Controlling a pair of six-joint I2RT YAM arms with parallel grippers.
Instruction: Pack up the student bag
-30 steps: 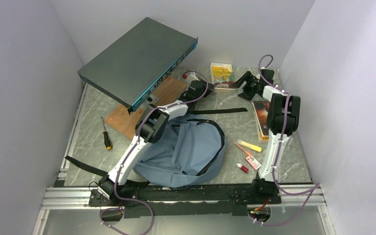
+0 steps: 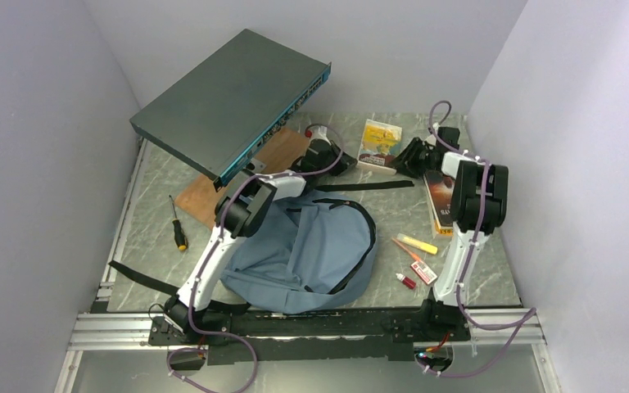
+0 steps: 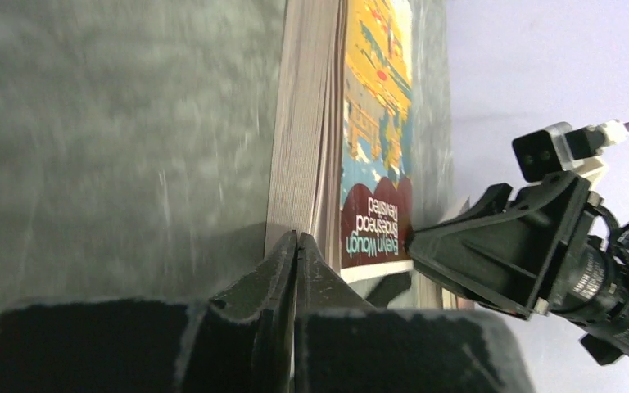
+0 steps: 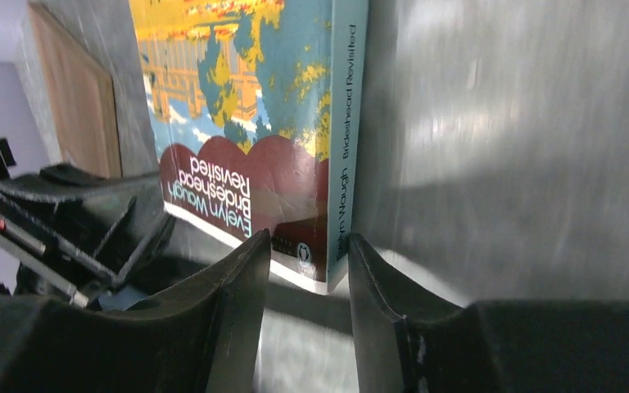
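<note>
The Brideshead Revisited book [image 2: 378, 141] lies near the back wall between both grippers. My left gripper [image 2: 351, 163] is shut on its page-side edge, seen in the left wrist view at the book [image 3: 373, 172]. My right gripper [image 2: 403, 164] is at the opposite, spine side; in the right wrist view its fingers are closed on the spine corner of the book [image 4: 237, 164]. An open blue bag [image 2: 319, 254] lies at the front centre. More books [image 2: 440, 205] lie under the right arm. A yellow marker [image 2: 418, 244], an orange item, a small box [image 2: 423, 272] and a red tube [image 2: 405, 280] lie at front right.
A large dark metal unit [image 2: 229, 98] rests at back left over a wooden board [image 2: 201, 201]. A screwdriver [image 2: 179, 233] lies at left. A black strap [image 2: 368, 186] crosses the table between book and bag.
The book and my right gripper have shifted toward the front, and the right gripper's fingers have closed. My left gripper has moved slightly forward as well.
</note>
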